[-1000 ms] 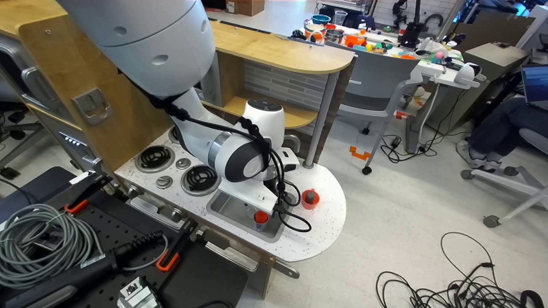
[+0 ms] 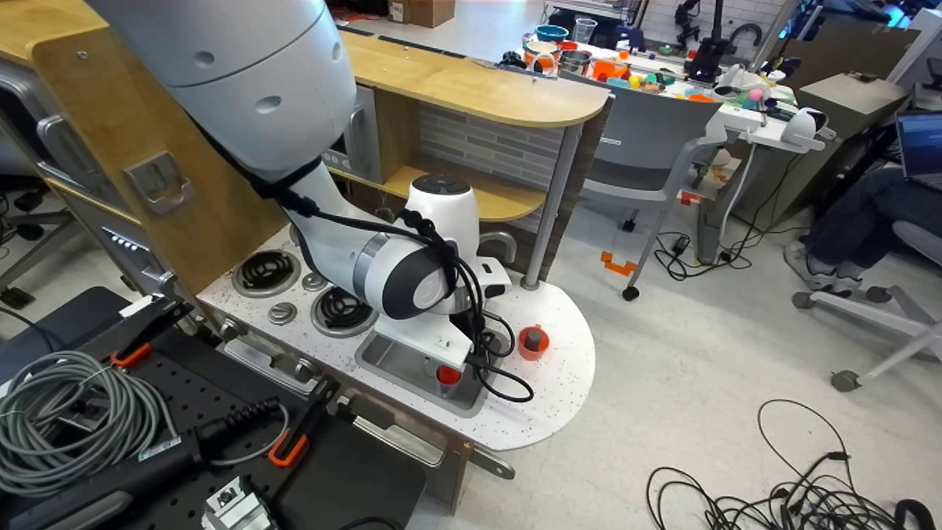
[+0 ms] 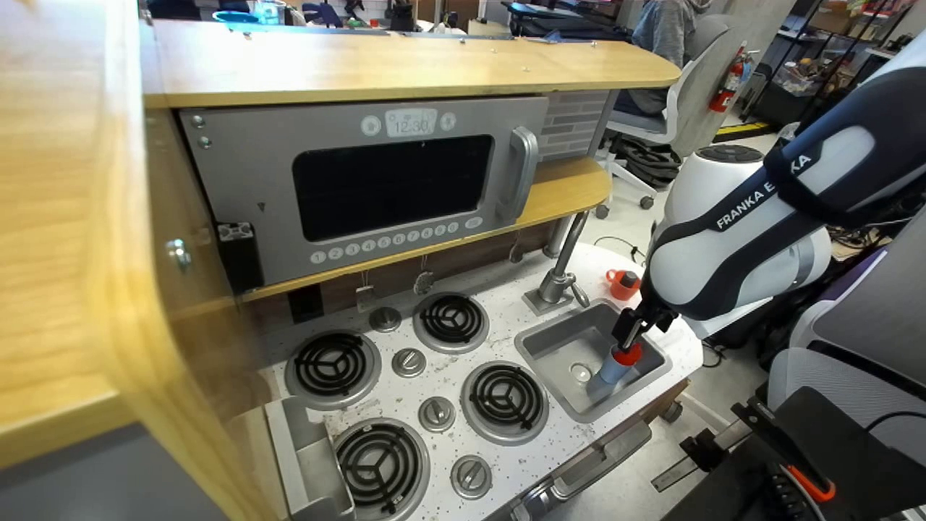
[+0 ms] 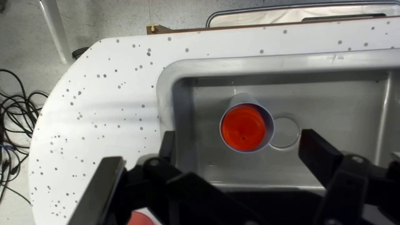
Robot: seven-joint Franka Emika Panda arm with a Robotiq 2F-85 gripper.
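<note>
A grey cup with red inside [image 4: 243, 127] stands in the grey sink [image 4: 337, 112], beside the drain, in the wrist view. My gripper is open above the sink, its two dark fingers far apart on either side of the cup and nothing held between them. In the second exterior view the same cup [image 3: 617, 364] sits under the gripper [image 3: 640, 333], near the sink's right end. Whether a fingertip touches the cup cannot be told there. An orange-red mug [image 3: 623, 284] with something dark inside stands on the counter behind the sink.
A faucet [image 3: 553, 288] rises behind the sink. Stove burners [image 3: 504, 401] and knobs lie to its left, under a microwave [image 3: 364, 182] and shelf. The white rounded counter end [image 2: 565, 380] is mostly clear. Black cables [image 2: 508, 380] hang from the arm.
The arm has shifted slightly left and a little lower in the first exterior view. The cup and the mug have stayed where they were.
</note>
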